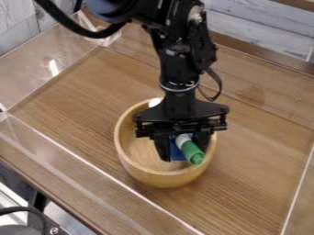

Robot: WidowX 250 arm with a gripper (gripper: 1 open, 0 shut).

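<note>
A wooden bowl (153, 170) sits on the wooden table. My black gripper (181, 138) is down inside it, shut on a green cylinder (190, 150), which points toward the bowl's near right side. A blue piece (175, 153) shows beside the cylinder under the fingers; whether it is part of the same object I cannot tell. A small white item behind the wrist is mostly hidden.
The wooden table (86, 101) is clear around the bowl. It has a clear rim along the left and a pale plank wall (258, 41) behind. Cables show at the lower left.
</note>
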